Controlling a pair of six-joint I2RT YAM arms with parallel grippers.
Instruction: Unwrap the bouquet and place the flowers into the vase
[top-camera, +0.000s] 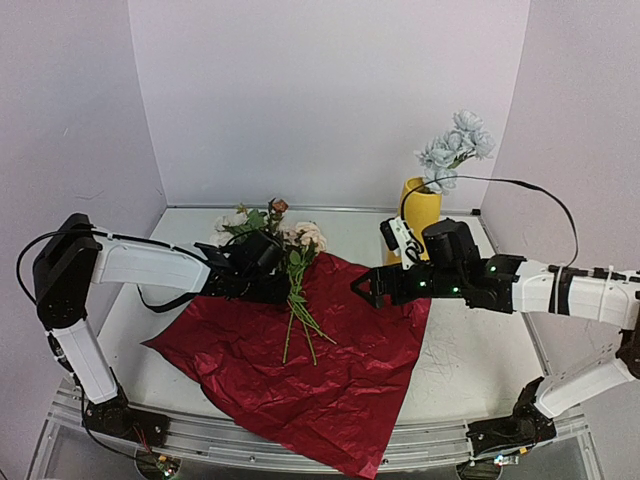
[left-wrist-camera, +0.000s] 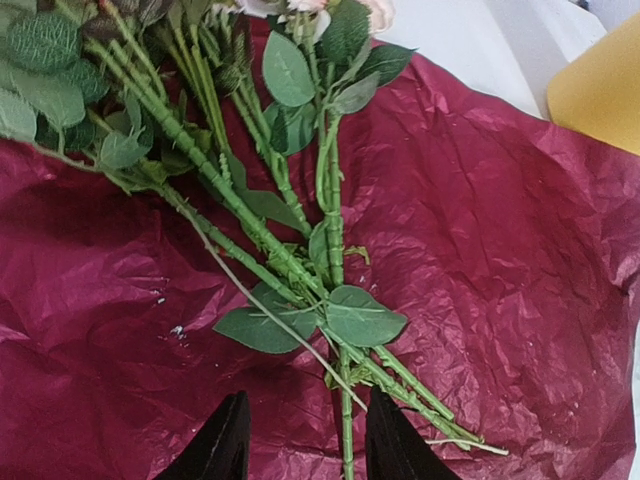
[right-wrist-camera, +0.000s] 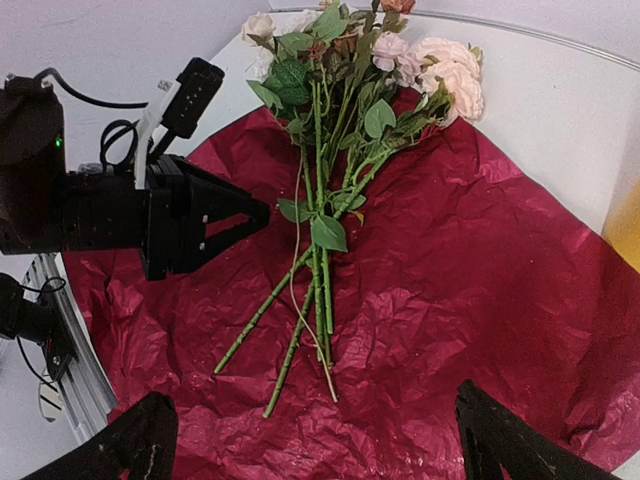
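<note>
The loose flowers, pink and cream blooms (right-wrist-camera: 450, 75) on crossing green stems (left-wrist-camera: 335, 220), lie on the red sheet, blooms toward the back. Over their left side hovers my left gripper (top-camera: 285, 288), its fingers (left-wrist-camera: 232, 435) apart and stems visible below the gap. The right wrist view also shows this left gripper beside the stems, holding nothing. My right gripper (top-camera: 364, 289) is above the sheet's right part; its fingers (right-wrist-camera: 478, 430) are wide apart with nothing between. Behind it, the yellow vase (top-camera: 422, 208) stands upright with pale blue flowers (top-camera: 455, 150) in it, partly hidden by the arm.
Under the flowers, the wrinkled red sheet (top-camera: 330, 400) covers the middle of the white table (top-camera: 470, 370) and hangs over its front edge. Walls close in the back and sides. The table's right front is bare.
</note>
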